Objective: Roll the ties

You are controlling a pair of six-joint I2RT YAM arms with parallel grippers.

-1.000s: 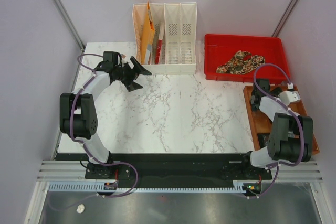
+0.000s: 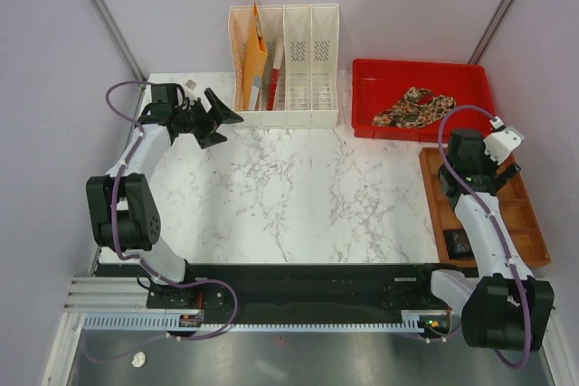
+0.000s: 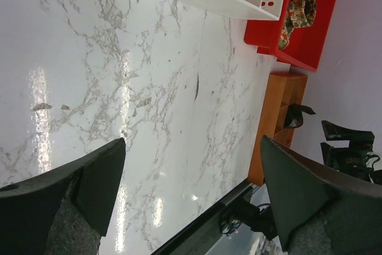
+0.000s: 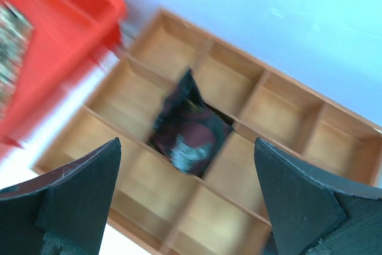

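Observation:
A dark patterned tie (image 4: 188, 138) lies bundled in one compartment of the wooden divided box (image 4: 200, 40), one end sticking up. My right gripper (image 2: 508, 169) is above the box, open, with a gap between its fingers and the tie below. Another dark folded piece (image 2: 459, 243) lies in the box's front left compartment. A brown-and-black patterned cloth (image 2: 416, 108) rests crumpled in the red tray (image 2: 375, 79). Over the bare left side of the table my left gripper (image 2: 226, 127) stands open and empty; its wrist view shows only tabletop between the fingers.
A white divided organizer (image 2: 298, 118) stands at the back, with an orange item (image 2: 254, 61) and a red-and-white item (image 2: 275, 70) upright in it. The marble table (image 2: 317, 196) is clear in the middle. The red tray sits just behind the wooden box.
My right arm has risen from low over the wooden box and now appears larger in the top view. The left gripper has drifted to the left. The patterned cloth has not moved.

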